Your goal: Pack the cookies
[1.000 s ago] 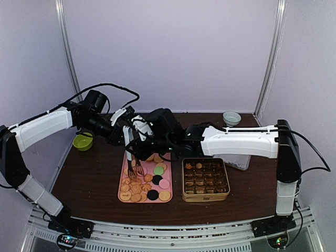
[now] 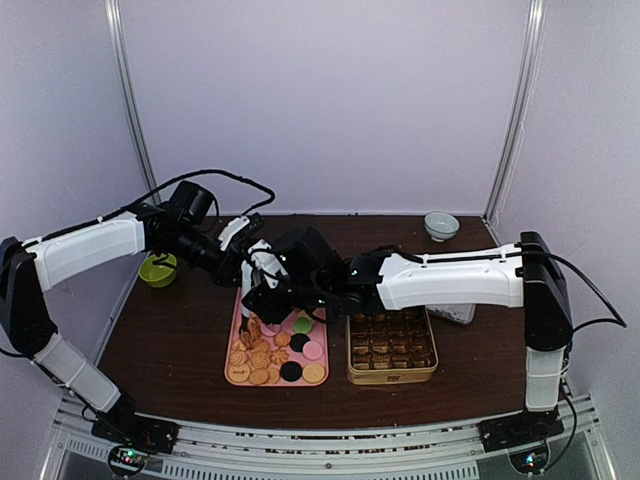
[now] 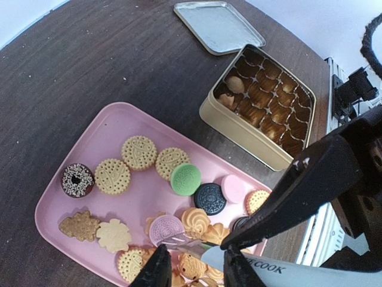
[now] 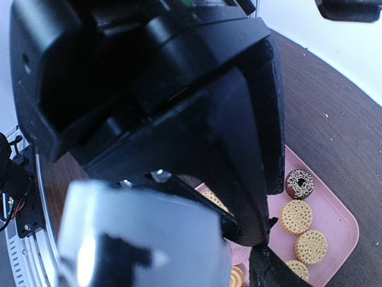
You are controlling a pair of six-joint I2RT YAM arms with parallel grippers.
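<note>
Low over the pink tray of assorted cookies, my two grippers meet around a pale-handled pair of tongs. The left gripper has its fingers apart, the handle crossing close by them; whether they grip it is hidden. From the other side, a black finger of my right gripper lies against the handle. In the right wrist view a blurred pale handle hides most of that grip. The gold tin stands right of the tray, with two brown cookies in its divided compartments.
A metal lid lies behind the tin. At the back right stands a white bowl, at the left a green bowl. Bare dark table extends left of the tray.
The left arm has moved slightly right and down, and the right arm has shifted a little left and lower. The tongs' ends, earlier spread over the tray's middle, now show less and farther left.
</note>
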